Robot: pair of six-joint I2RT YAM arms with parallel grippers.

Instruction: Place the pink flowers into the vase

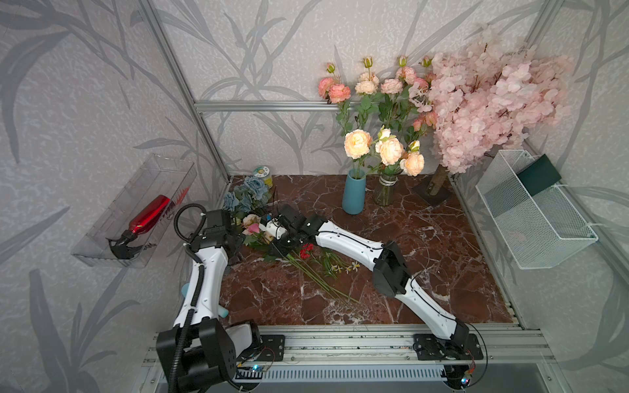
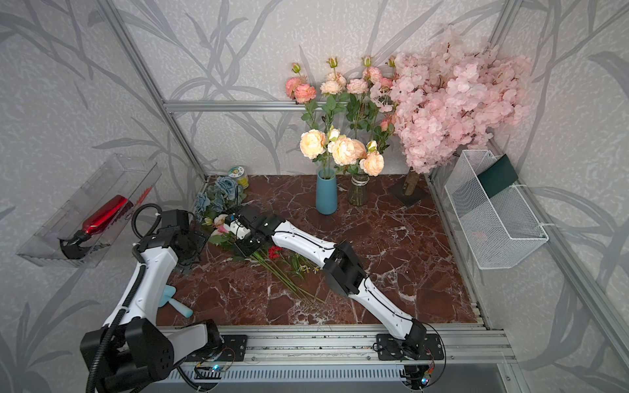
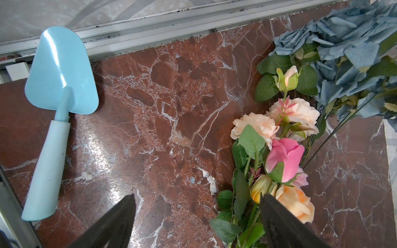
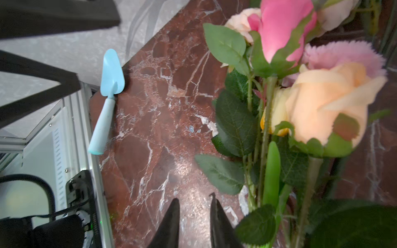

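A pink rosebud (image 3: pixel 285 159) lies among the loose bunch at the table's left, with a pink carnation (image 4: pixel 347 57) and a peach rose (image 4: pixel 330 105) beside it. At the back stands the blue vase (image 1: pixel 353 196) holding a peach rose (image 1: pixel 357 143). My right gripper is low over the bunch, its fingers partly apart with only table between; stems and leaves are just to its right in its wrist view. My left gripper hangs open at the left edge, the bunch's leaves and orange rose near its right finger (image 3: pixel 285 223).
Blue flowers (image 3: pixel 351 45) lie behind the bunch, and a light-blue trowel (image 3: pixel 57 119) near the front left. A glass vase (image 1: pixel 384 192) and a pink blossom tree (image 1: pixel 498 91) stand at the back right. Table room is free at right.
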